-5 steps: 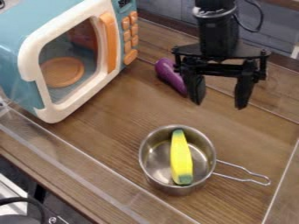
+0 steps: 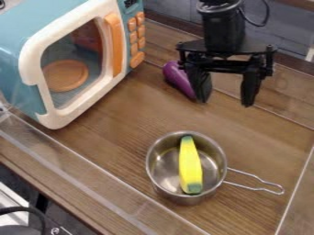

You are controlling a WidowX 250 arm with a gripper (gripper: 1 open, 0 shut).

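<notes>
My black gripper (image 2: 226, 83) hangs open at the upper right, above the counter, with nothing between its fingers. A purple eggplant (image 2: 177, 76) lies just left of it, partly behind it. A yellow squash-like toy (image 2: 190, 164) lies in a steel pot (image 2: 162, 166) with its handle pointing right, in the lower middle. At the upper left stands a blue and white toy microwave (image 2: 25, 64) with an orange round plate (image 2: 65, 75) inside.
The wooden counter (image 2: 120, 128) is clear between microwave and pot, and to the right below the gripper. A dark cable and appliance sit at the bottom left, off the counter's edge.
My gripper has moved slightly left and up, toward the eggplant's side. The other things are unmoved.
</notes>
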